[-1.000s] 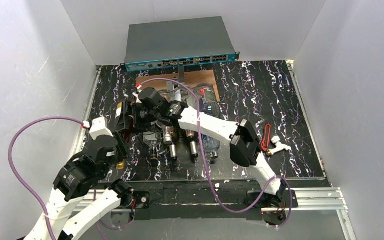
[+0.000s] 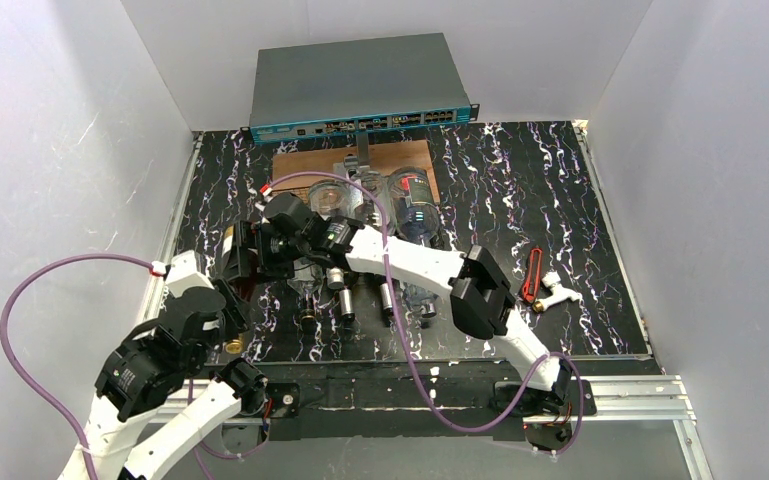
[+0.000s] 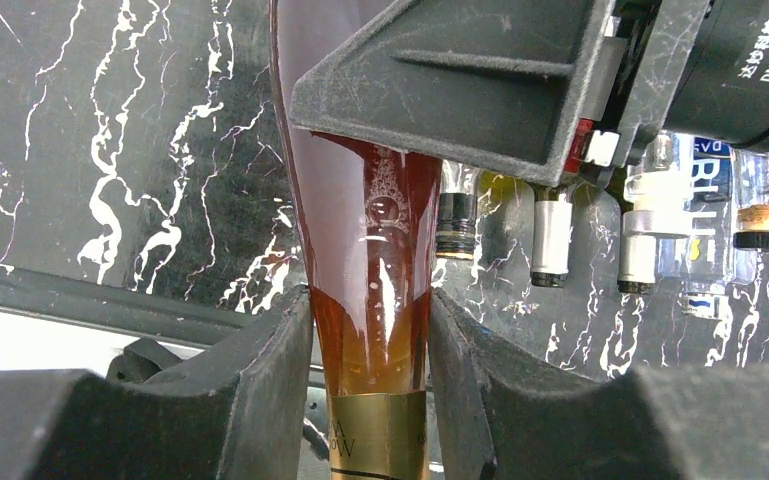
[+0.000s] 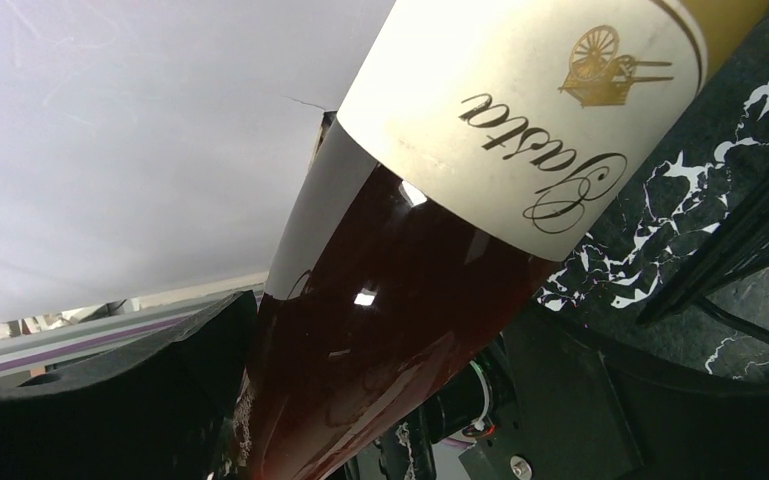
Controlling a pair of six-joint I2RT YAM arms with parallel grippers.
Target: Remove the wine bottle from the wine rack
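The wine bottle (image 3: 370,260), with dark red body, cream label (image 4: 520,110) and gold neck foil (image 3: 378,435), hangs tilted at the rack's left, over the dark marble. My left gripper is shut on its neck, just above the foil. My right gripper is open around the bottle's body, with one black finger reaching over it in the left wrist view; whether it touches is unclear. In the top view both grippers crowd together at the left of the other bottles.
Several bottles (image 2: 415,205) lie on the wooden rack (image 2: 410,155) at centre. A network switch (image 2: 355,75) stands behind. A red cutter (image 2: 533,275) and white fitting (image 2: 560,296) lie at right, where the marble is otherwise clear. Walls close both sides.
Both arms and the bottle have shifted a little leftward and toward the front in the top view, away from the rack's other bottles.
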